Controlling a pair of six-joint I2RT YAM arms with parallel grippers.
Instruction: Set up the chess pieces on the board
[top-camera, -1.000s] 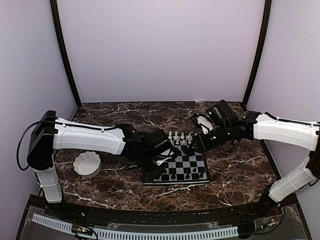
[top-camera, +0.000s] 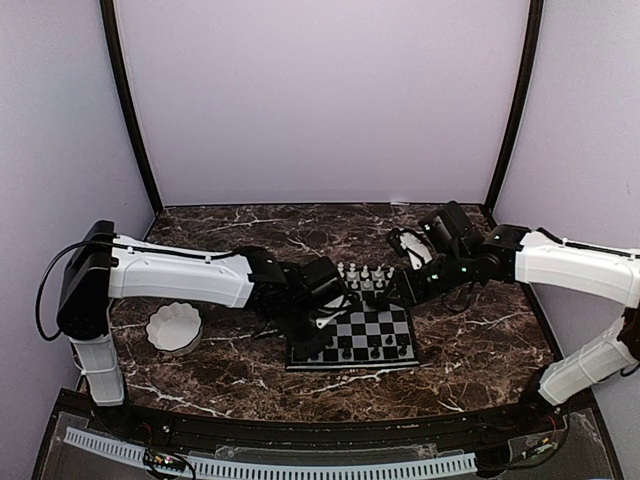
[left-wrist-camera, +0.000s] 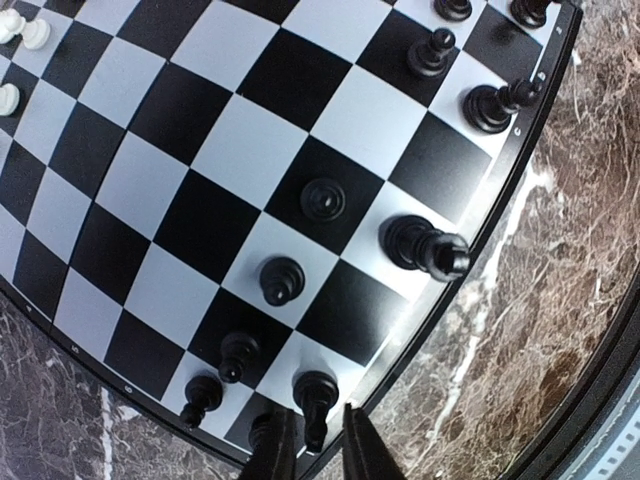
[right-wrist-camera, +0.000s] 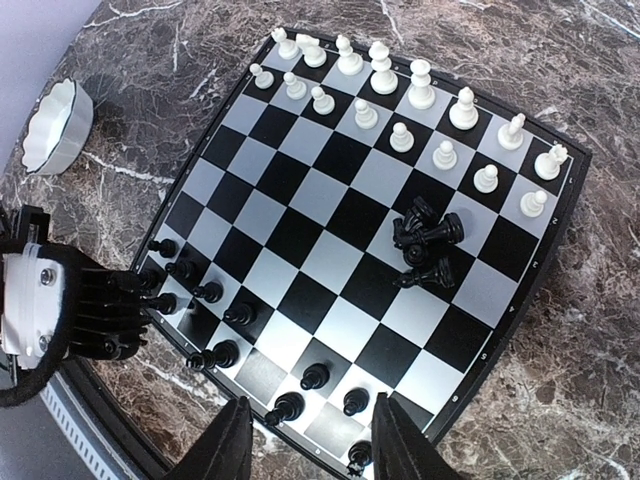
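Observation:
The chessboard (right-wrist-camera: 330, 258) carries two rows of white pieces (right-wrist-camera: 420, 90) at its far side, a heap of black pieces (right-wrist-camera: 425, 240) lying on middle squares, and standing black pieces along the near side. My left gripper is low at the near left, its fingers around the top of a black piece (left-wrist-camera: 315, 385); whether they touch it is unclear. My right gripper hangs open above the board's right side, with nothing between its fingers.
A white scalloped bowl (top-camera: 175, 325) sits on the marble table to the left of the board. The table (top-camera: 480, 360) is clear right of the board. Walls bound both sides.
The right arm has shifted slightly to the right. The left arm has moved very little.

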